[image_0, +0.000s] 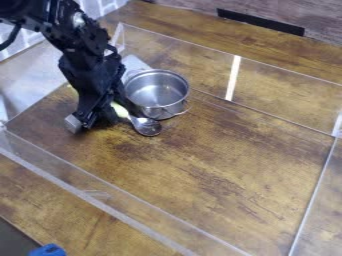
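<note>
My black gripper (88, 118) reaches down at the left of the board, shut on the pale handle of a spoon (144, 124), whose metal head rests on the wood just below a steel pot (156, 93). The fingertips are low at the surface and partly hard to make out.
Clear plastic walls border the wooden surface (241, 170), which is free to the right and front. A white sheet lies behind the arm at upper left. A blue object (47, 249) sits at the lower left corner.
</note>
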